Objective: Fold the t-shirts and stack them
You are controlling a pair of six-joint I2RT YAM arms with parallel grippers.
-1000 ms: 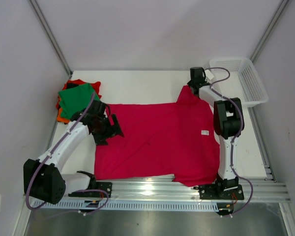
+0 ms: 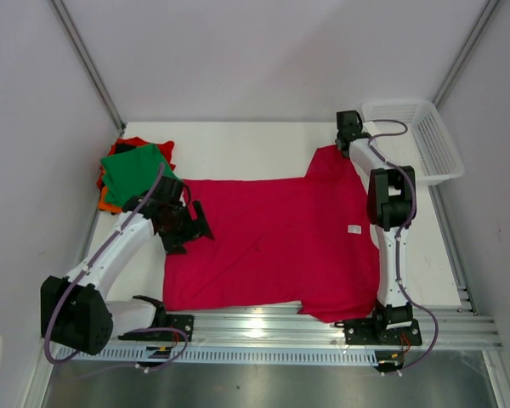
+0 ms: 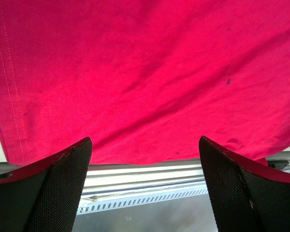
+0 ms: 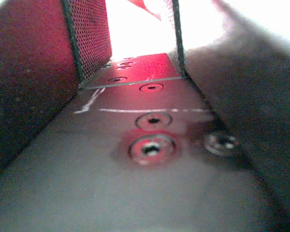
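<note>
A red t shirt (image 2: 272,242) lies spread across the middle of the table, its sleeves at the far right and near right. My left gripper (image 2: 192,236) hangs over its left part, open; in the left wrist view flat red cloth (image 3: 135,87) and the metal rail show beyond the parted fingers (image 3: 58,186). At the far right sleeve, my right gripper (image 2: 343,150) points away from its base. The right wrist view shows its fingers (image 4: 90,36) apart, with no cloth visible between them. Folded shirts, a green one (image 2: 134,176) on top of orange and red, are stacked at the far left.
An empty-looking white basket (image 2: 444,153) stands at the back right, close beside the right arm. White table (image 2: 238,149) is bare behind the shirt. The metal rail (image 2: 255,323) runs along the front edge, just below the hem.
Over the last second my right gripper has shifted a little to the right and away from its base near the far sleeve. The left arm and the red shirt look unmoved.
</note>
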